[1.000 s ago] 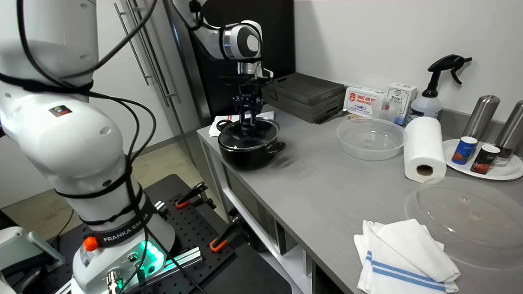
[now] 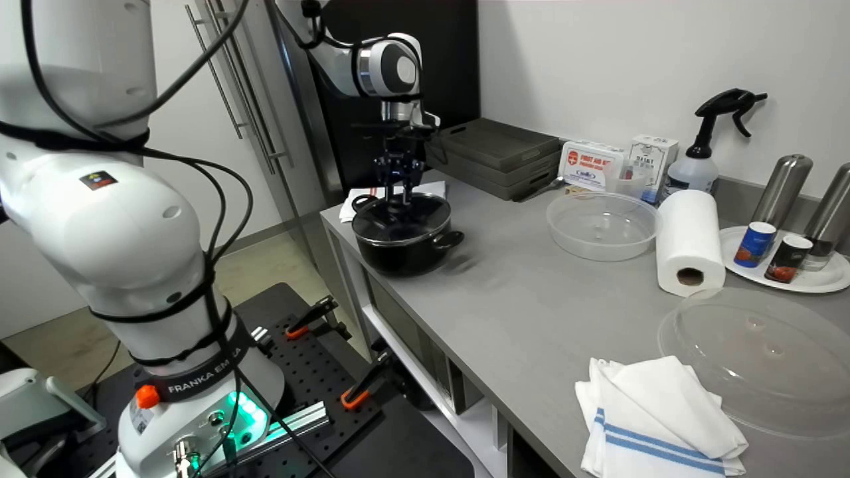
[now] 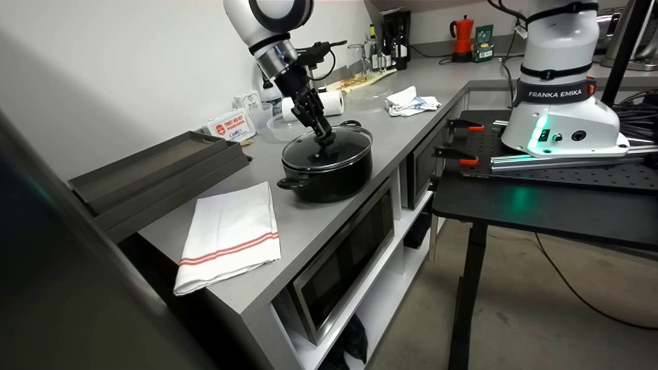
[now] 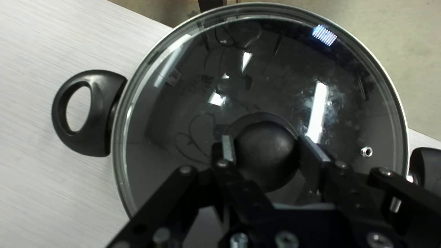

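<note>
A black pot point(image 2: 400, 256) with two side handles stands near the counter's edge. On its top rests a round glass lid point(image 3: 300, 152) with a metal rim; whether it sits fully flush cannot be told. In the wrist view the lid's round black knob point(image 4: 266, 155) is between the pads of my gripper. The fingers are shut on this knob, one finger point(image 4: 228, 148) to its left and the other to its right. From above, the lid hides the pot's inside, with only dark glass and reflections showing.
A folded white towel point(image 3: 231, 231) with red stripes lies beside the pot at the counter's end. Stacked grey trays point(image 2: 498, 153) stand behind it. A clear plastic bowl point(image 2: 603, 231) and paper roll point(image 2: 686, 239) are farther along. Mid-counter is bare.
My gripper and the lid have shifted very slightly to the left in exterior view 1. The pot looks to be in about the same place.
</note>
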